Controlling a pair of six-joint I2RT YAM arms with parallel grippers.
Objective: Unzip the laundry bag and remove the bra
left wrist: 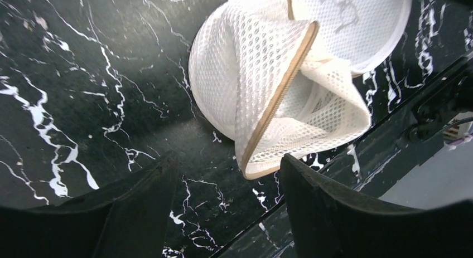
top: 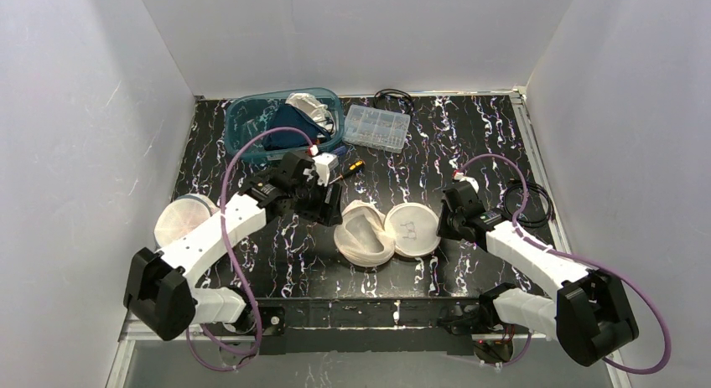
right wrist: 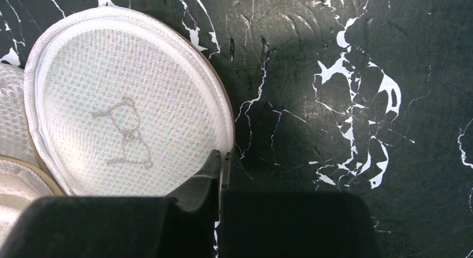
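Observation:
The white mesh laundry bag (top: 365, 240) lies unzipped in the middle of the table, its round flap (top: 412, 230) folded out to the right. In the left wrist view the bag's tan-edged mouth (left wrist: 276, 105) gapes, with pale mesh inside; I cannot make out a bra. My left gripper is open around the bag's edge, not yet gripping it. The right gripper is shut on the outer rim of the flap (right wrist: 128, 107), which shows a printed mark.
At the back left stands a teal basket (top: 243, 126) holding navy and white cloth. Beside it are a clear divided box (top: 377, 128) and a screwdriver (top: 355, 168). A round white item (top: 180, 220) lies far left, a coiled black cable (top: 541, 205) at right.

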